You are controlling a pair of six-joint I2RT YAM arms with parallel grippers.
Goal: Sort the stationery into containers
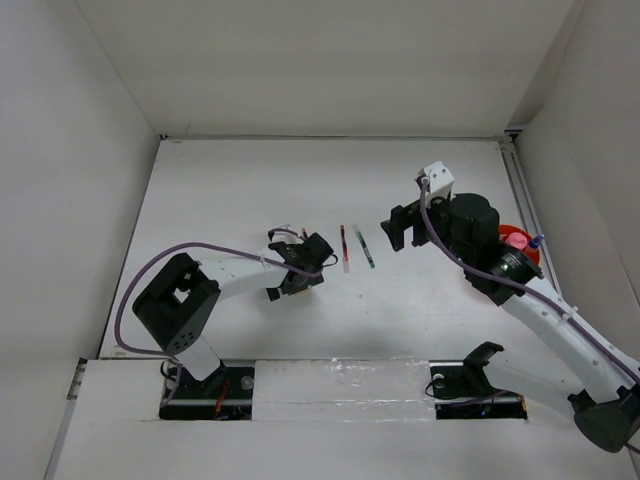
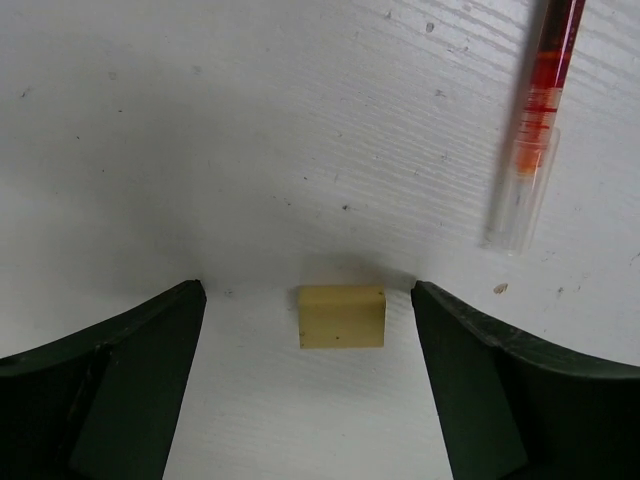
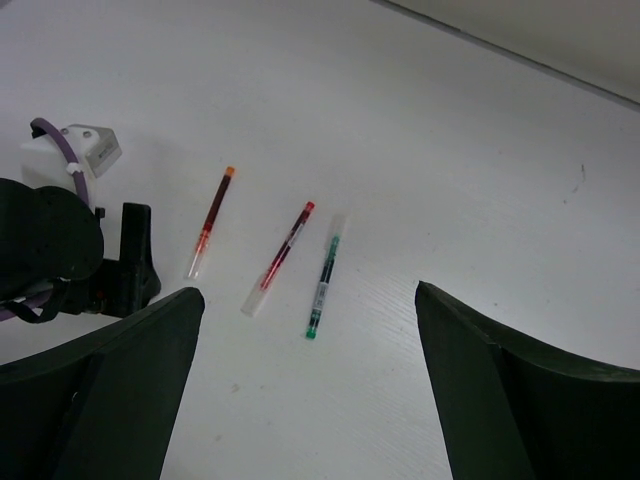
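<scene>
A small yellow block (image 2: 342, 317) lies on the white table, between the fingers of my left gripper, with gaps on both sides. These fingers stand apart; the block is nearer the right finger. Beyond it lies a red pen with a clear cap (image 2: 536, 130). In the right wrist view, an orange-ended pen (image 3: 212, 220), a red pen (image 3: 279, 257) and a green pen (image 3: 323, 282) lie apart on the table. My right gripper (image 1: 405, 228) hangs open and empty to the right of the pens.
A red round container (image 1: 531, 254) stands at the far right, partly behind my right arm, with pink and blue things in it. Walls close in the table. Its back and middle front are clear.
</scene>
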